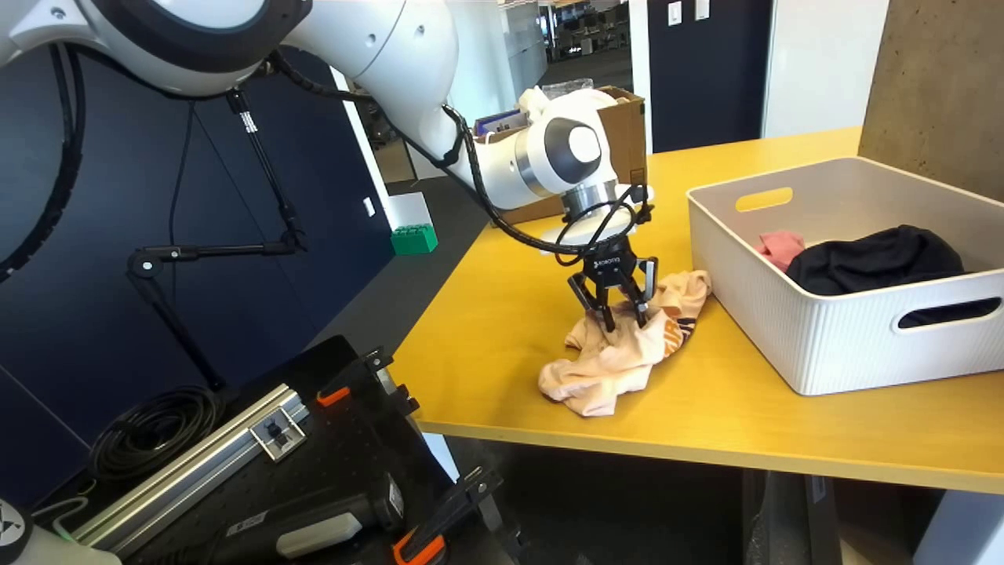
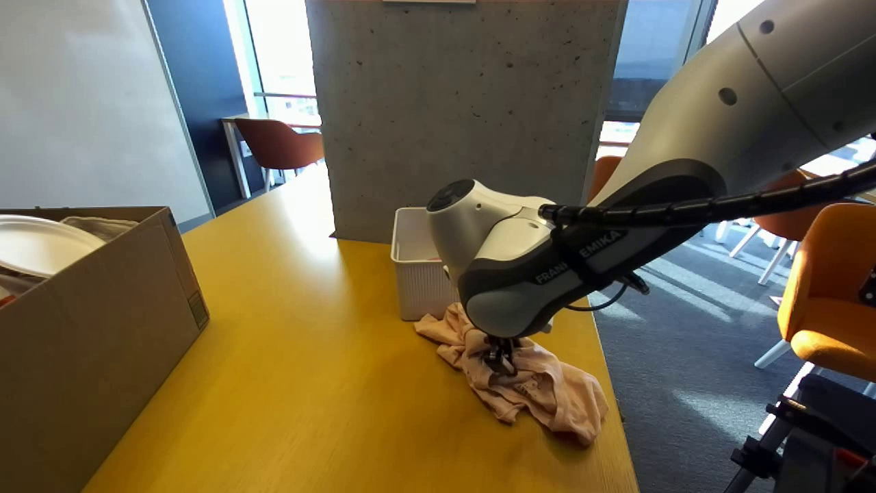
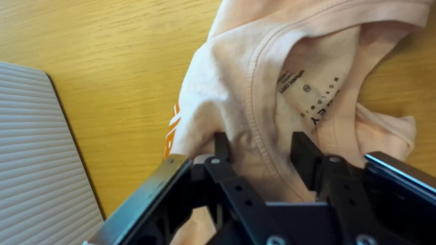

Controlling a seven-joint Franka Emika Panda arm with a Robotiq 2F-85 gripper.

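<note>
A crumpled peach shirt with orange and dark print lies on the yellow table. My gripper points down into its middle, fingertips at the cloth. In the wrist view the two black fingers stand part open, with peach fabric in the gap between them. The shirt's neckline and inner label print show just beyond the fingertips. From the other side, the arm's wrist partly covers the shirt, and the fingers are hard to make out there.
Right of the shirt stands a white ribbed bin holding a black cloth and a pink cloth; its wall is close to the shirt. A cardboard box sits at the table's far end. Bare table lies between box and shirt.
</note>
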